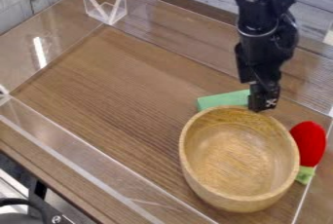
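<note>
The black robot gripper [260,90] hangs from the top of the view, pointing down with its fingertips just above a green block [221,101] and the back rim of a wooden bowl [235,174]. The gripper looks open, with nothing seen held. The green block lies flat behind the bowl, its right part partly hidden by the gripper. A red object [307,142] with a green part beneath it lies at the bowl's right.
A clear V-shaped plastic piece [107,6] stands at the back left. The left and middle of the wooden table [111,92] are clear.
</note>
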